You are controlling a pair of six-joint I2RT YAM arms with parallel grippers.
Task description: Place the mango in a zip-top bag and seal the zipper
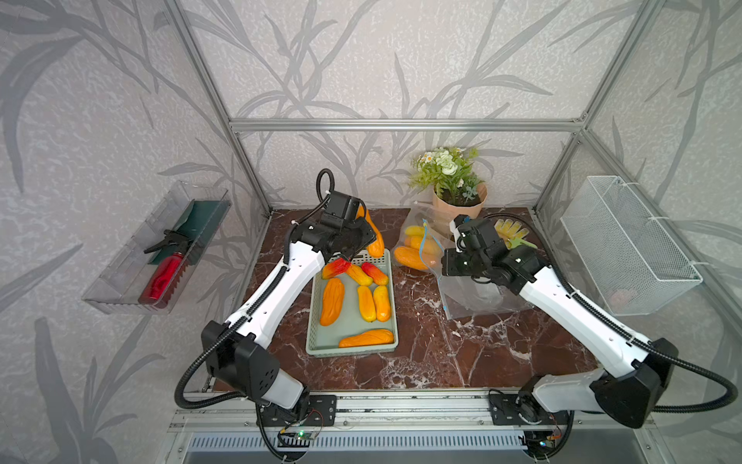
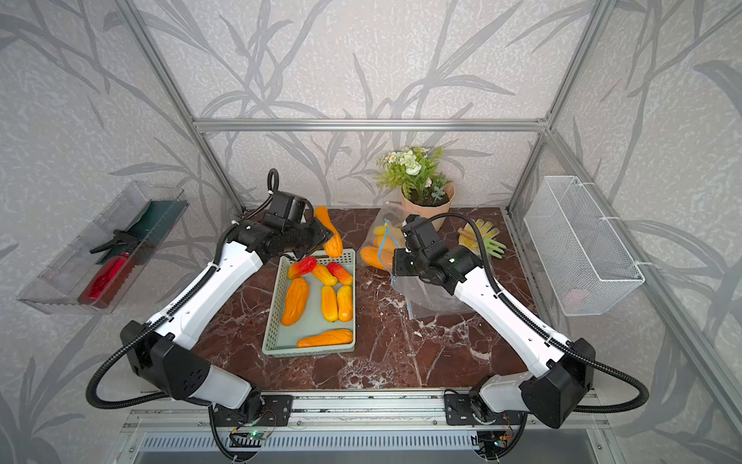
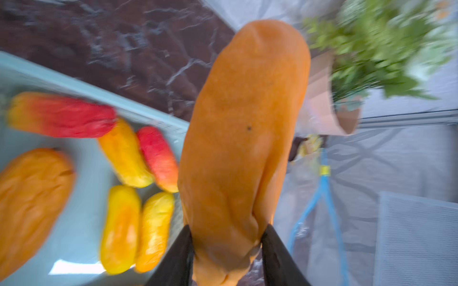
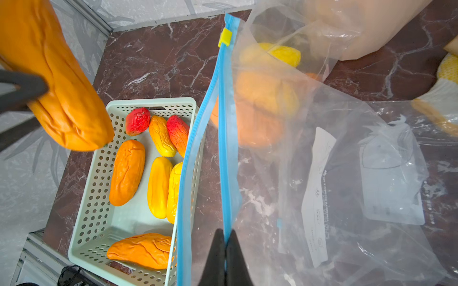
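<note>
My left gripper has its fingers closed on an orange mango [image 3: 243, 128], raised in the air above the back of the pale green basket [image 1: 312, 332]. Its fingers press on the mango's near end; the rest sticks out beyond them. On the right, a clear zip bag [image 4: 343, 143] with a blue zipper strip [image 4: 229, 143] and a yellow slider [image 4: 225, 37] lies partly upright. My right gripper is shut on the bag's blue edge. Mangoes [image 4: 260, 109], orange and yellow, show through the film behind the strip. The strip's two sides stand apart in the middle.
More mangoes [image 1: 332, 301], orange, yellow and red, lie in the basket. A flower pot [image 1: 460, 205] stands behind the bag. Gloves [image 2: 480, 238] lie at the back right, and a white wire basket [image 1: 630, 243] is at the right wall.
</note>
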